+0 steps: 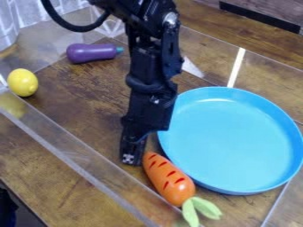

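The black gripper [135, 151] points down at the wooden table, left of a blue plate [231, 137] and just behind the toy carrot [168, 180]. Its fingers look shut, with nothing visible between them. The orange carrot, marked with dark stripes and topped by pale green leaves, lies beside the plate's lower left edge.
A purple eggplant [92, 52] lies at the back left, and a yellow lemon [21, 82] at the left. A clear plastic wall [71, 151] runs diagonally along the front left. Bare wood lies between the lemon and the gripper.
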